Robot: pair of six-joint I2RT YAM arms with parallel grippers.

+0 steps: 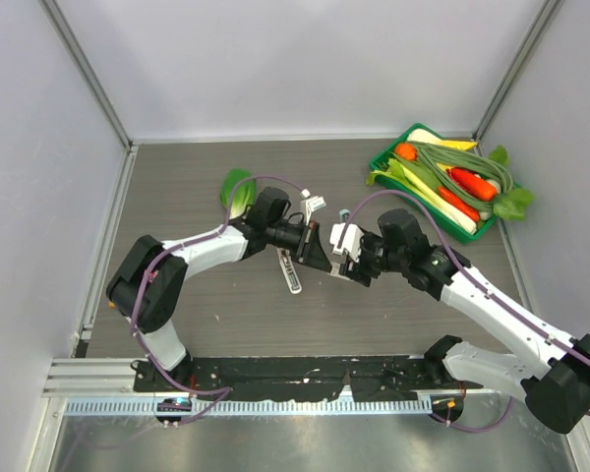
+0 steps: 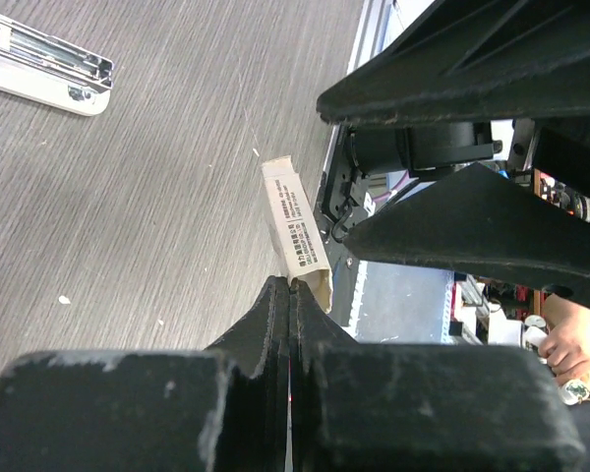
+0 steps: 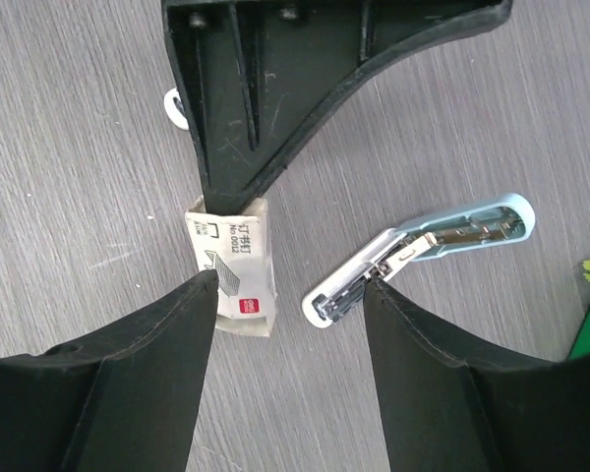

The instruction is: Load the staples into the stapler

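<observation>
A small white printed staple box (image 2: 297, 231) is at the tips of my left gripper, which is shut on one thin end of it. In the right wrist view, the box (image 3: 238, 261) hangs from the left gripper's dark fingertip (image 3: 231, 192). My right gripper stands open, its left finger (image 3: 182, 320) close beside the box, with clear space between its fingers. An opened stapler with a light blue and white body (image 3: 423, 246) lies on the table beyond the right gripper. A white stapler (image 1: 290, 273) lies under the left arm. Whether staples are inside the box is hidden.
A green basket (image 1: 423, 204) of vegetables stands at the back right. A green leafy vegetable (image 1: 240, 195) lies at the back left. The table's front middle and left are clear. Both grippers are close together above the centre.
</observation>
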